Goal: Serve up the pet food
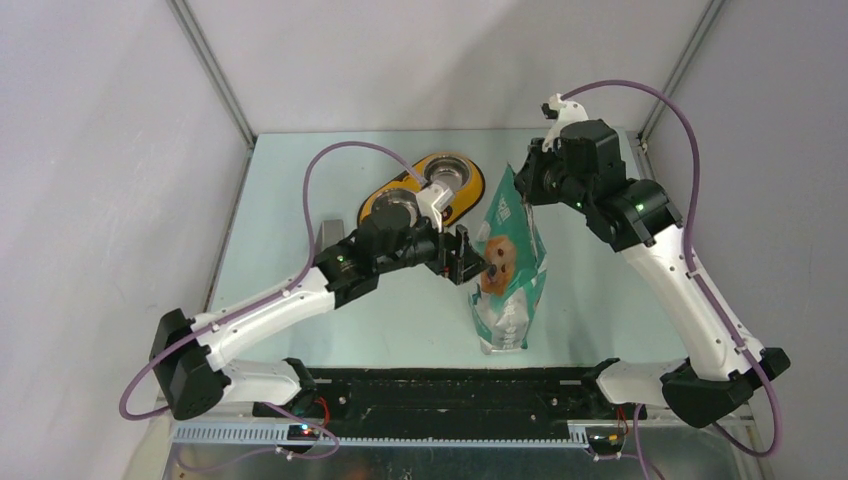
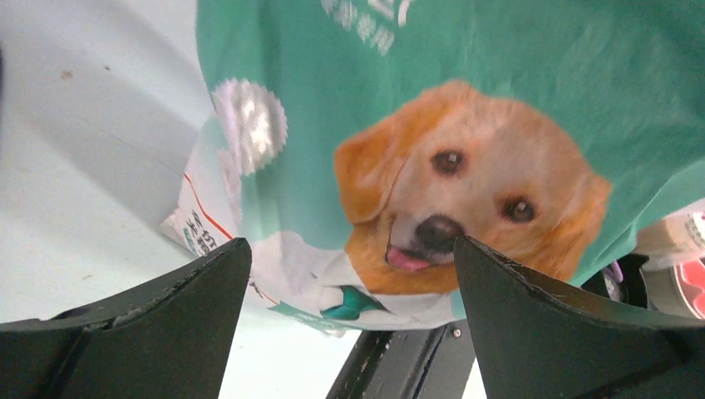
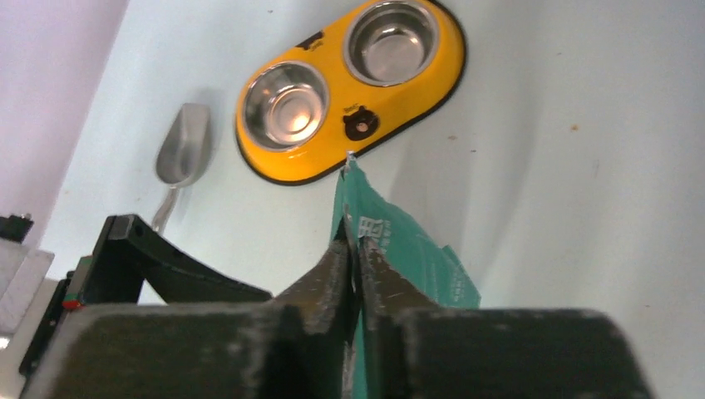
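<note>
A green pet food bag (image 1: 510, 300) with a puppy's face stands at the table's front right. My right gripper (image 1: 530, 175) is shut at the bag's top edge (image 3: 353, 191), apparently pinching it. My left gripper (image 1: 465, 262) stands open against the bag's left side; in the left wrist view the puppy print (image 2: 465, 183) fills the space beyond its fingertips. Behind sits a yellow double feeder (image 3: 332, 116) with two steel bowls, both empty. A metal scoop (image 3: 183, 145) lies left of it, partly under my left arm in the top view.
The table (image 1: 280, 180) has bare room at the back left and to the right of the bag. Walls close it in at the back and sides, with the dark front edge below the bag.
</note>
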